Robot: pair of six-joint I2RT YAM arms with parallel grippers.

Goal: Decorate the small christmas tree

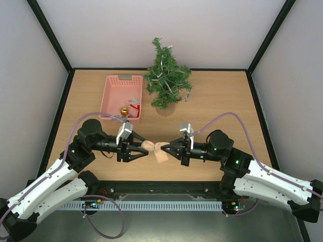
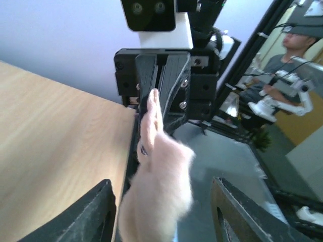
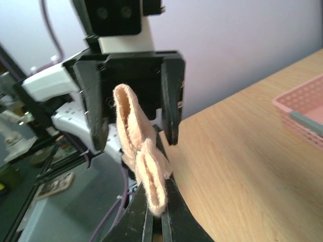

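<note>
A peach cloth bow (image 1: pixel 160 153) hangs between my two grippers above the table's front half. My right gripper (image 1: pixel 165 147) is shut on one side of it; in the right wrist view the soft folded bow (image 3: pixel 144 148) rises from the closed fingers. My left gripper (image 1: pixel 145 146) stands open around the bow's other loop. In the left wrist view the bow (image 2: pixel 159 191) lies between the spread fingers, with gaps at both sides. A small green Christmas tree (image 1: pixel 168 78) stands in a pot (image 1: pixel 165 109) at the table's back middle.
Left of the tree sits a pink basket (image 1: pixel 107 96) holding a gold ball (image 1: pixel 124 110) and red pieces (image 1: pixel 136 107). The table's right side is clear. A person (image 2: pixel 290 65) sits beyond the table in the left wrist view.
</note>
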